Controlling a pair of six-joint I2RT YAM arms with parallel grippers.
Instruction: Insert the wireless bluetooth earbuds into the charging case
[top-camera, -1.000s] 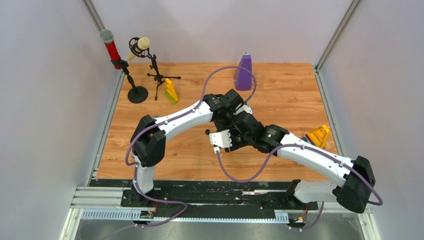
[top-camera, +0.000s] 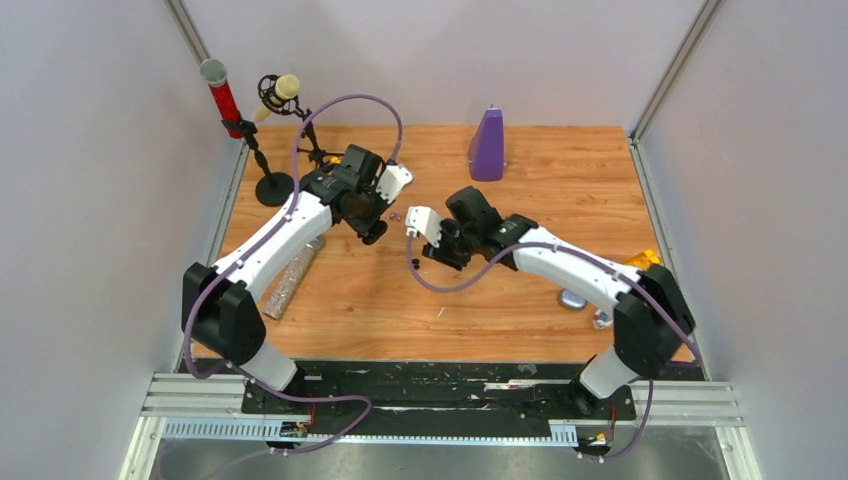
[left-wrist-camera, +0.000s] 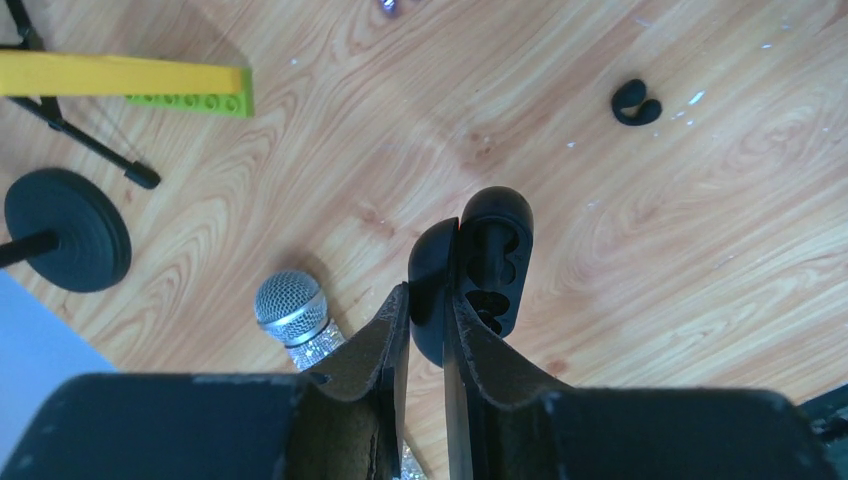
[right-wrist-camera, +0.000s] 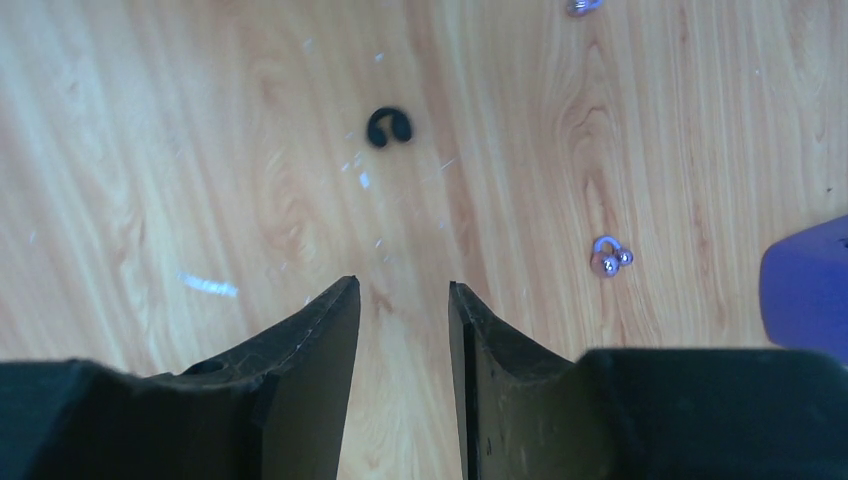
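Note:
My left gripper is shut on the black charging case (left-wrist-camera: 490, 260), which is open, lid beside the tray of shaped slots; it hangs in the upper middle-left of the top view. A single black earbud lies on the wood, also seen as a small dark C shape (right-wrist-camera: 388, 126) in the right wrist view. Over the table centre, my right gripper faces down toward it, part open with nothing seen between its fingers.
A glittery microphone (top-camera: 295, 275) lies at left, with stands (top-camera: 272, 188) behind. A purple block (top-camera: 487, 150) stands at the back, small purple earphones (right-wrist-camera: 612, 258) lie nearby, and yellow toys (top-camera: 640, 259) are at right.
The arms have drawn apart: my left gripper moved up and leftward with the case, while my right gripper moved up and leftward toward the black earbud, its arm swinging inward.

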